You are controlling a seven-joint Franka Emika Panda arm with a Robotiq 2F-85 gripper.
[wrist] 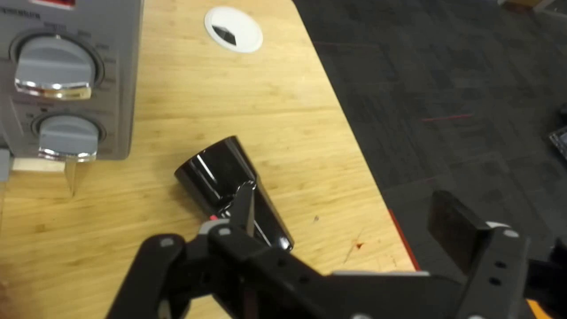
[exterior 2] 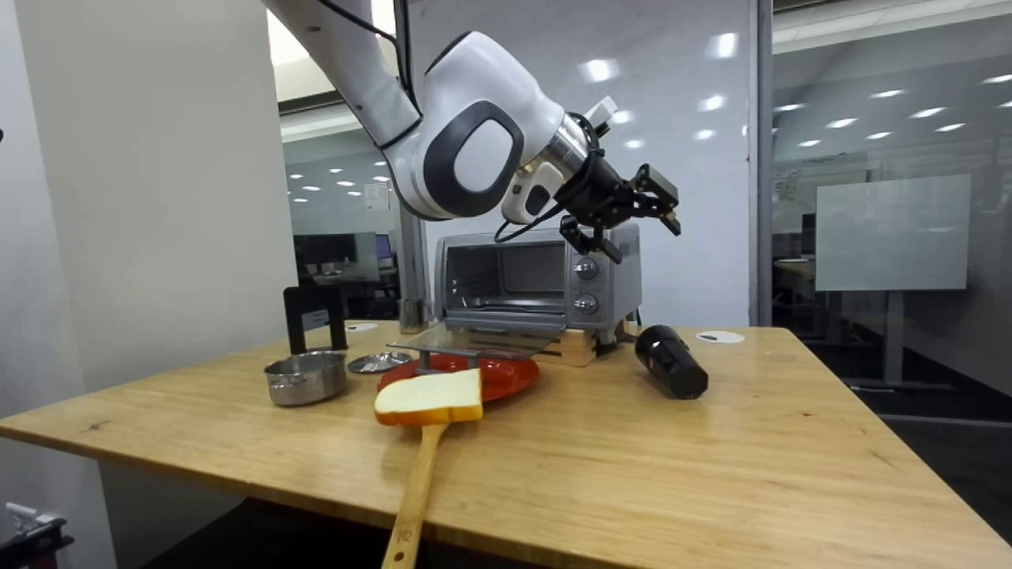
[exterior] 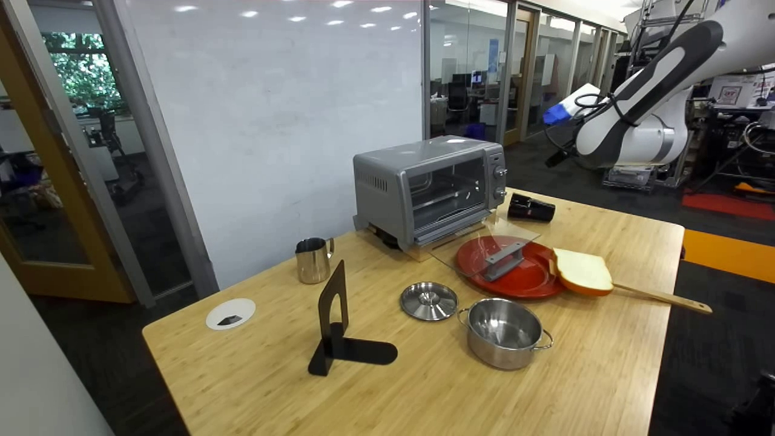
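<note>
High above the table, my gripper (exterior 2: 645,239) stands open with nothing between its fingers. The wrist view has its two dark fingers (wrist: 450,226) wide apart, the left one overlapping a black cylindrical object (wrist: 218,173) lying on its side far below. A grey toaster oven (exterior: 381,192) stands at the back with its glass door lowered and the door handle (exterior: 505,261) over a red plate (exterior: 541,283). At the plate's edge, a bread slice (exterior: 583,271) rests at the head of a wooden-handled utensil (exterior: 662,295).
A steel pot (exterior: 502,334) and its lid (exterior: 428,301) sit left of the plate. Farther left are a metal pitcher (exterior: 313,261) and a black bookend-like stand (exterior: 334,341). The table (exterior 2: 759,455) is bare in front of the black cylinder.
</note>
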